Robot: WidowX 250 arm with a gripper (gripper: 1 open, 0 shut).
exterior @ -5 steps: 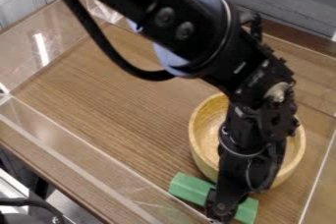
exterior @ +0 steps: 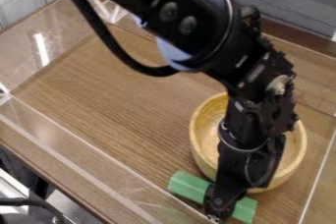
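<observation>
A green rectangular block (exterior: 190, 187) lies on the wooden surface at the lower right, in front of a yellow bowl (exterior: 205, 128). My black gripper (exterior: 226, 204) reaches down over the bowl's front to the green object, its tips around the middle of it. The fingertips are dark and partly hidden, so whether they close on it cannot be told. The arm covers much of the bowl's inside.
Clear plastic walls (exterior: 39, 41) edge the wooden surface (exterior: 105, 90) on the left and front. The left and middle of the surface are clear. A grey wall stands at the back.
The gripper and upper wrist have shifted very slightly. The green object and bowl look nearly unmoved.
</observation>
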